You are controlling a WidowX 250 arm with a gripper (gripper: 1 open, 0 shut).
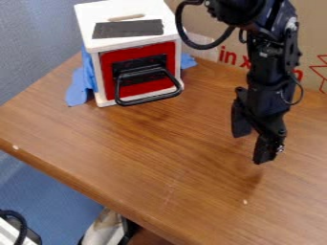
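The black arm hangs from the top right, its gripper (250, 144) pointing down low over the wooden table (128, 172), right of centre. Its fingers look spread apart, with nothing visible between them. A white toy oven (86, 13) with a red front (118, 59) and a black handle stands at the back left, to the gripper's left and apart from it.
A blue cloth (80, 83) lies around the oven. A cardboard panel with red print is at the back right. The front and middle of the table are clear.
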